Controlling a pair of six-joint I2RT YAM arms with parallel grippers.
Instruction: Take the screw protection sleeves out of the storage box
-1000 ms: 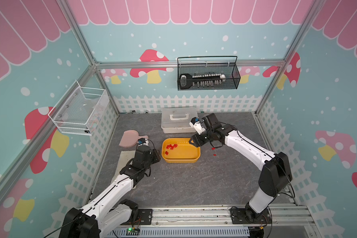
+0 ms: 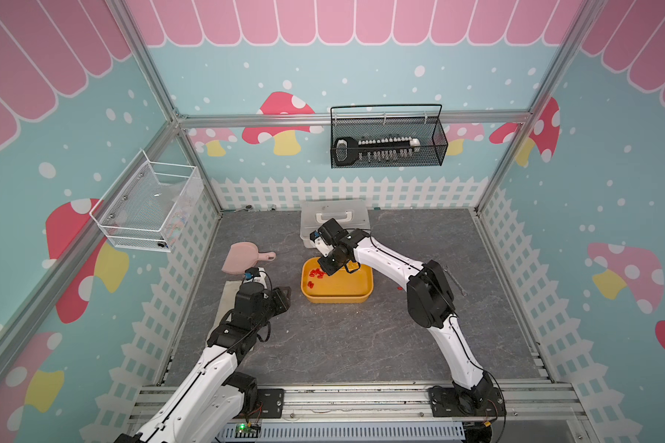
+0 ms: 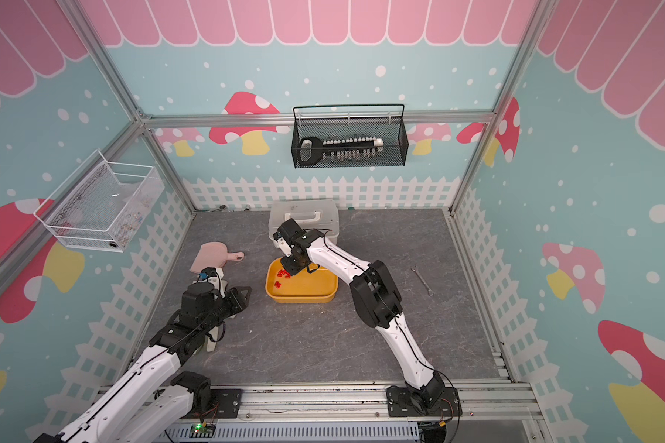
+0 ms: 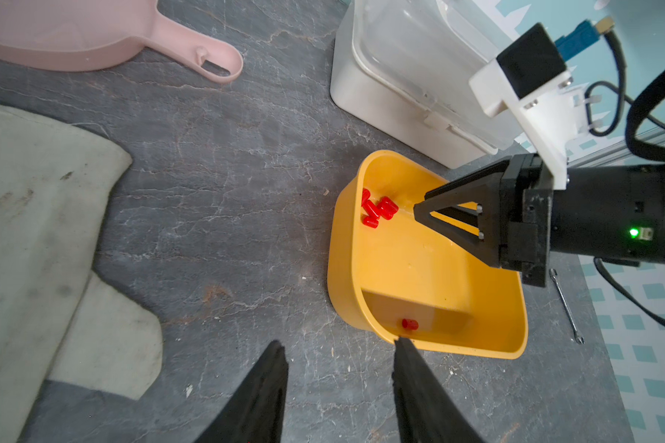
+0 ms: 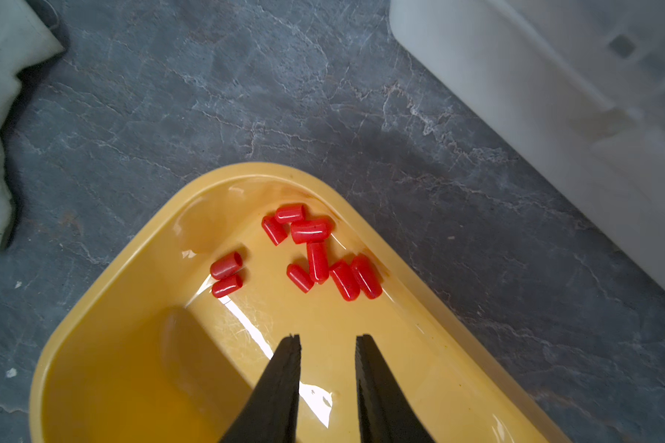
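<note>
The yellow storage box (image 2: 337,298) stands open mid-table. Several red sleeves (image 5: 309,231) lie loose on its floor, clustered at the far left corner, with a pair (image 5: 227,275) a little apart from them in the right wrist view. My right gripper is over the box, fingers parted, nothing between them, and the sleeves lie just ahead of its tips. Left of the box my left gripper hangs above bare table, its fingers apart and empty. A red sleeve (image 2: 399,288) lies on the table right of the box.
Behind the yellow box sits a lidded clear case (image 2: 334,214). A pink dustpan (image 4: 81,29) and a pale cloth (image 4: 44,199) lie at left, a wrench (image 3: 421,280) at right. The front middle table is free.
The right arm has swung left, bringing its gripper from the box's right edge to over the sleeves. My left gripper has shifted slightly left, away from the box.
</note>
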